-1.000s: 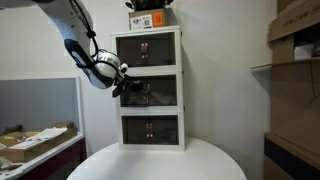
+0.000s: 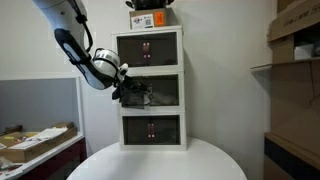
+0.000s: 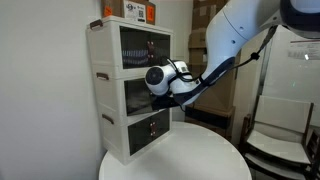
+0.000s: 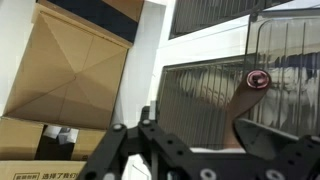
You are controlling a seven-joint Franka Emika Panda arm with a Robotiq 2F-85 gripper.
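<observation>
A white cabinet [image 2: 183,110] has three stacked compartments with dark ribbed doors and reddish-brown handles. My gripper [image 2: 124,92] is at the left part of the middle compartment. In the wrist view its dark fingers [image 4: 150,122] stand apart, with no object clearly held between them. A brown handle [image 4: 247,95] with a round end sits close by the right finger; contact cannot be judged. The middle left door [image 2: 134,100] looks swung slightly outward, though the gripper covers part of it. From the other side, the arm hides much of the middle compartment's front [image 3: 138,95].
Boxes [image 2: 147,18] lie on top of the cabinet. A round white table [image 2: 155,165] in front is clear. Cardboard boxes [image 2: 297,115] stand at the right, and an open carton [image 2: 38,142] rests at the left.
My gripper has shifted slightly at the middle compartment. Its left door, flush with the cabinet front before, now appears a little outward, and its handle area looks different.
</observation>
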